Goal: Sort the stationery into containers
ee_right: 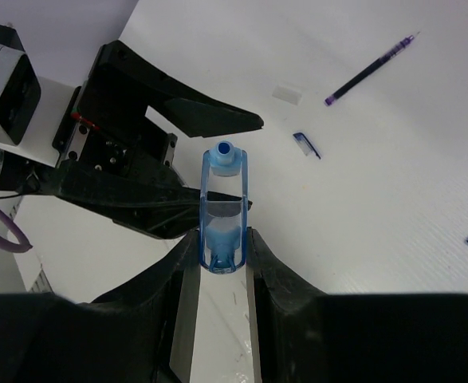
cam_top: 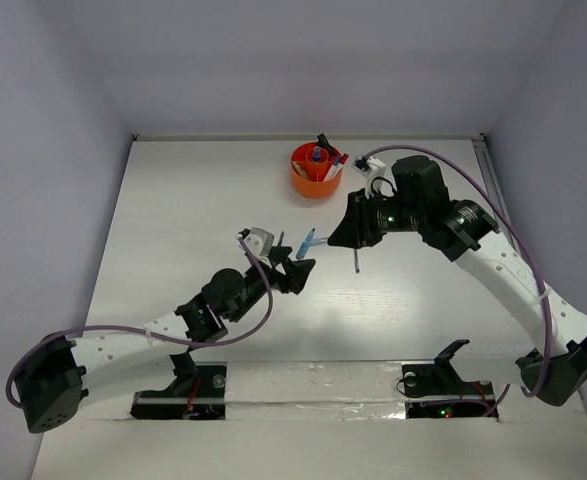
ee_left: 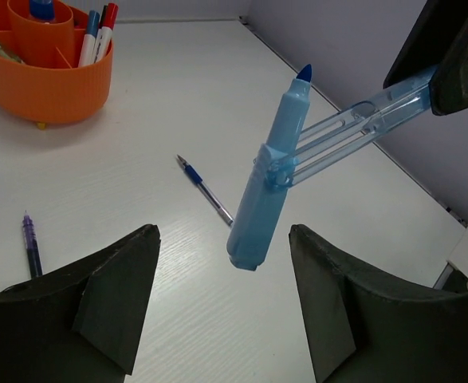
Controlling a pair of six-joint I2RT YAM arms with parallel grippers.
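Note:
My right gripper [cam_top: 335, 240] is shut on a clear blue plastic holder [ee_right: 222, 209] with a light blue marker [ee_left: 259, 207] in it. My left gripper stands open, the marker's lower end between its fingers. An orange pen container [cam_top: 316, 187] holding markers and pens sits at the back of the table. A blue pen [ee_left: 206, 190] and a dark purple pen [ee_right: 366, 70] lie on the table, with a small blue piece [ee_right: 307, 145] near them.
The white table [cam_top: 173, 210] is clear on the left and around the container. Grey walls enclose the back and sides.

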